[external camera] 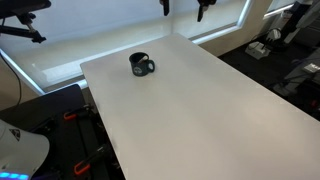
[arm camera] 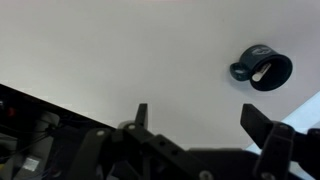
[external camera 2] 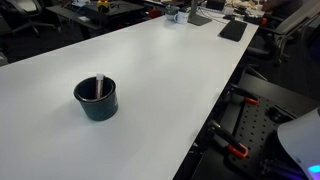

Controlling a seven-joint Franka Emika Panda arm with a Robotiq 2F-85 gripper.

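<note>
A dark green mug (external camera: pixel 139 66) stands upright on the white table, towards its far left in exterior view 1. Its handle (arm camera: pixel 240 71) shows in the wrist view, where the mug sits at the upper right. A small pale stick-like object (external camera 2: pixel 99 84) rests inside, leaning and poking up to the rim. My gripper (external camera: pixel 183 10) hangs above the far part of the table, to the right of the mug in exterior view 1. Its fingers (arm camera: pixel 141 116) are spread wide with only bare tabletop between them. The mug lies outside the fingers, well apart from them.
Most of the white table (external camera: pixel 200 110) is bare. A black cable-strewn base area (external camera: pixel 70 125) borders its near left edge. Small cups (external camera 2: pixel 181 16) and a black pad (external camera 2: pixel 232 30) are at the far end in exterior view 2.
</note>
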